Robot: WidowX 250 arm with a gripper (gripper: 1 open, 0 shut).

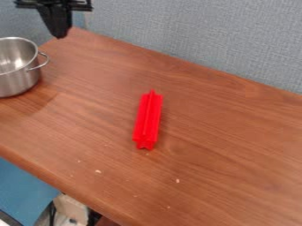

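My black gripper (58, 26) is high at the top left, above and behind the steel pot (17, 66), partly cut off by the frame's top edge. It looks shut, with nothing seen between its fingers. A long red ridged object (147, 120) lies on the wooden table (224, 159), near the middle of the view and apart from the pot.
A grey textured wall (200, 35) runs behind the table. A blue surface (18, 185) lies beyond the table's edge at the lower left. The right and front of the tabletop are clear apart from small pale specks.
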